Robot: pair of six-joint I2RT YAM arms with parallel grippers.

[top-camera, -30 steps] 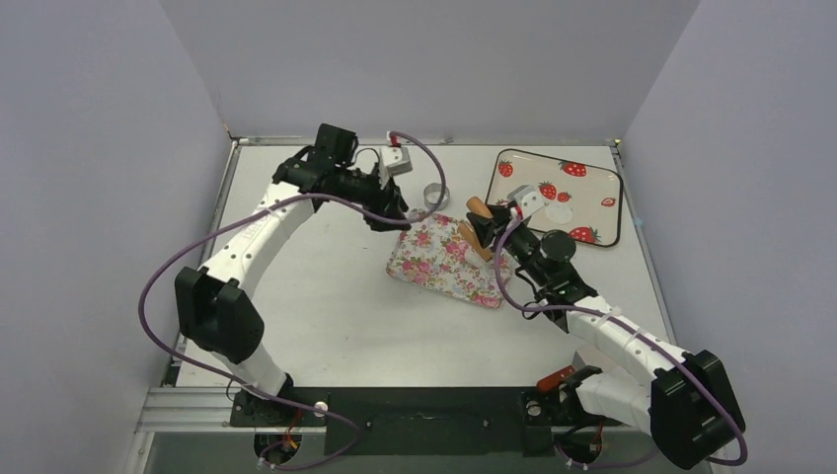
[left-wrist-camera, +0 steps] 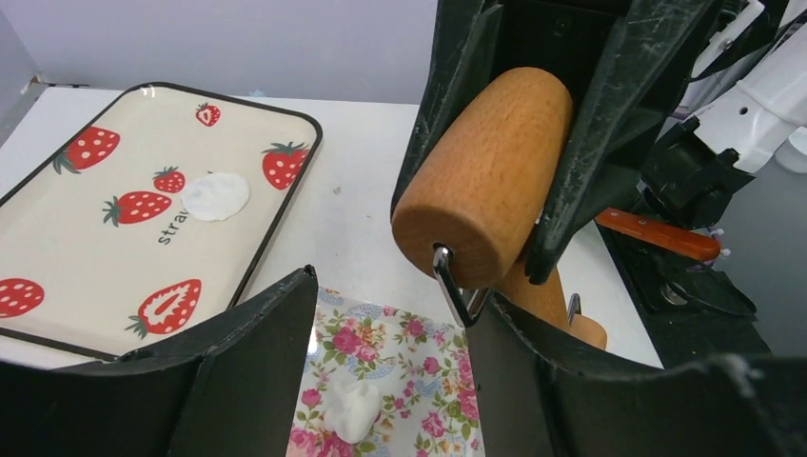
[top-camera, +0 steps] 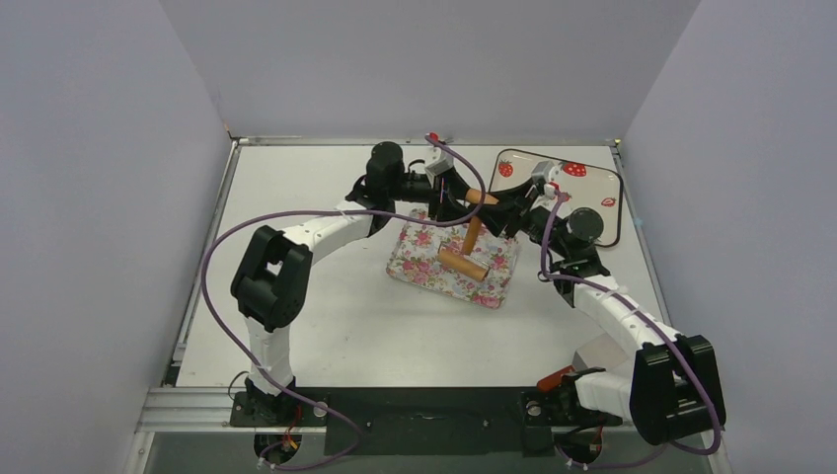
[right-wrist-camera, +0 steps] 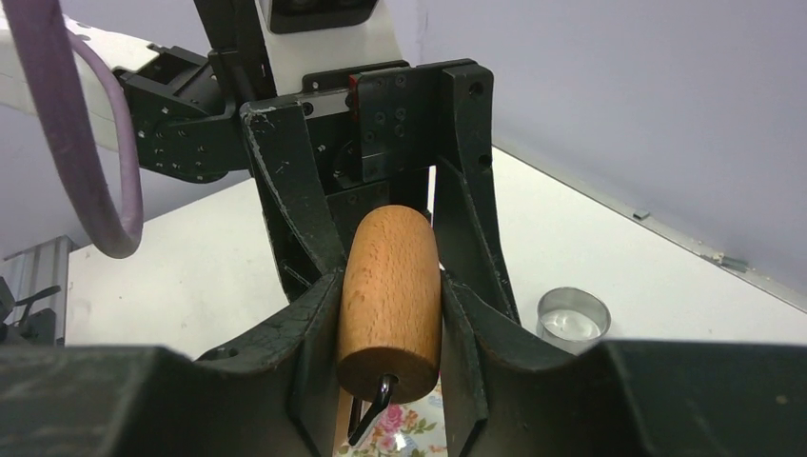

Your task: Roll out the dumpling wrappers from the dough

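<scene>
A wooden rolling pin (top-camera: 464, 263) hangs over the floral mat (top-camera: 415, 259); my right gripper is shut on its upper handle (left-wrist-camera: 485, 171), which lies horizontal between the two grippers. My left gripper stands open, facing that handle from just beside it; its fingers look not to be closed on it. A white lump of dough (left-wrist-camera: 350, 411) rests on the mat.
A strawberry tray (top-camera: 602, 227) with a flat white round (left-wrist-camera: 215, 195) on it is at the back right. A metal ring (right-wrist-camera: 573, 314) stands behind the grippers. An orange-handled tool (top-camera: 553, 379) lies at the front right; the left tabletop is clear.
My left gripper has moved right, up to the rolling pin. My right gripper has moved slightly right and turned, with the rolling pin in it.
</scene>
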